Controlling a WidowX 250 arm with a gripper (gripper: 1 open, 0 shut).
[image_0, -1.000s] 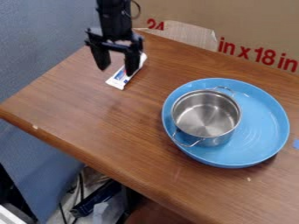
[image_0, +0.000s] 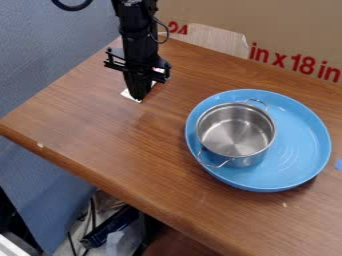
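My black gripper is low over the upper left of the wooden table, directly on top of a small white packet or tube, which it mostly hides. Only an edge of the white thing shows below the fingers; whether the fingers hold it or are open I cannot tell. On the right, a steel pot with wire handles sits on a blue plate.
A cardboard box stands behind the table, with a pale sheet at the back. The table's left and front-left edges drop away to clutter below. The middle left of the tabletop is clear.
My gripper has moved down and slightly right onto the white packet, covering more of it. The pot and plate have not moved.
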